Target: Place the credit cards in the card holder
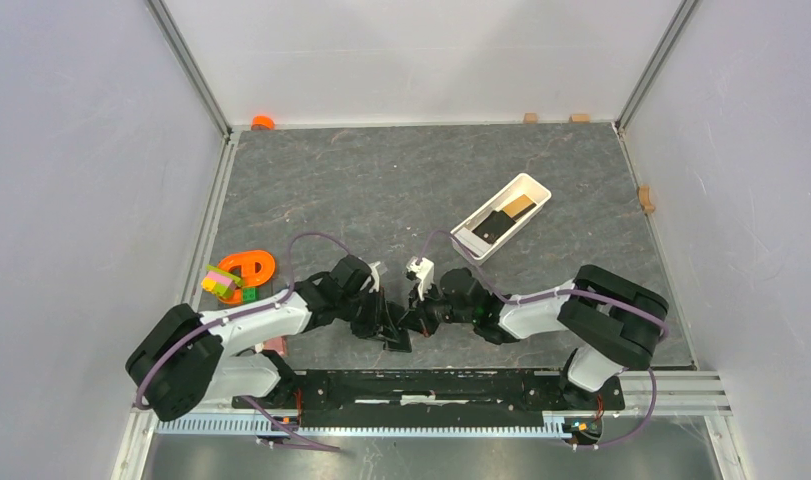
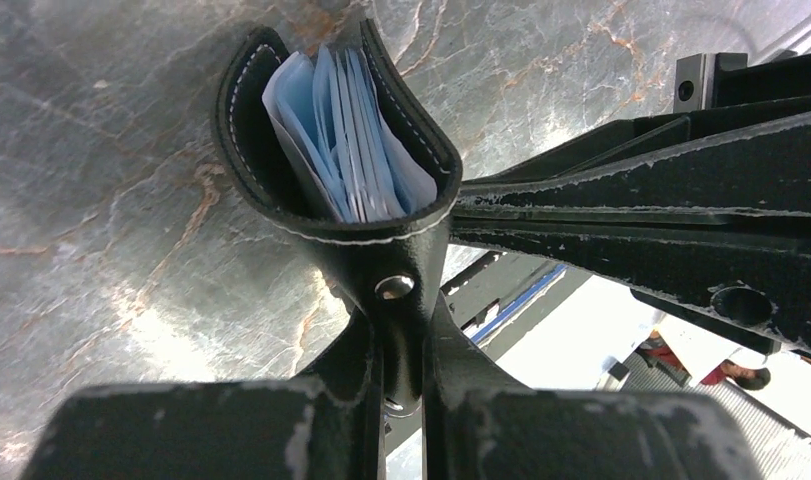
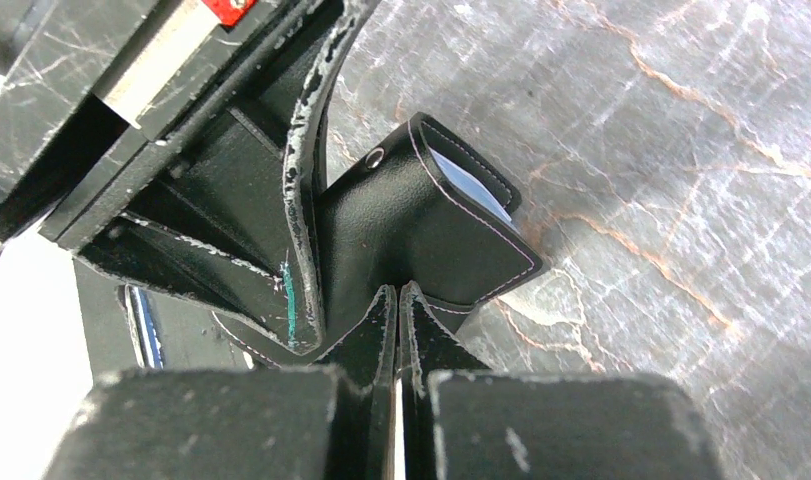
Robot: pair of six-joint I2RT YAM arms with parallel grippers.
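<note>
A black leather card holder (image 2: 393, 262) with pale stitching and a metal snap stands with its mouth spread in the left wrist view. Clear plastic sleeves (image 2: 351, 140) fan out inside it. My left gripper is shut on the holder's snap side. From the other side, the right wrist view shows the holder (image 3: 381, 230) with my right gripper shut, its tips at the lower edge; whether any leather is pinched there I cannot tell. From above, both grippers mostly cover the holder (image 1: 399, 343).
A white tray (image 1: 533, 190) holding a black card, a tan card and a pale one stands at the right. Orange and coloured toys (image 1: 248, 267) lie at the left. The dark tabletop (image 1: 371, 190) behind the arms is clear apart from the white tray, the toys and a few small tan and orange pieces along its edges.
</note>
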